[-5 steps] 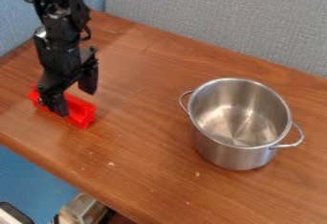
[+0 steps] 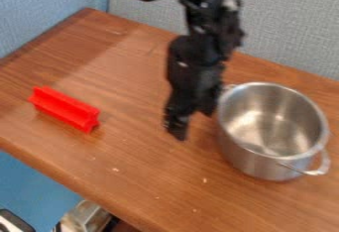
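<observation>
My black gripper (image 2: 184, 112) is blurred by motion and hangs just left of the steel pot, close to its rim; whether it touches the pot I cannot tell, nor can I make out its fingers clearly. The steel pot (image 2: 272, 142) with two handles stands upright on the right of the wooden table. A red bar-shaped block (image 2: 63, 108) lies on the table at the left, apart from the gripper.
The wooden table (image 2: 153, 186) is clear in the front middle and at the back left. Grey-blue walls stand behind it. A metal part (image 2: 85, 219) shows at the lower left edge.
The gripper has moved right from over the red block to beside the pot. The red block stays at the left; the pot appears slightly shifted to the right.
</observation>
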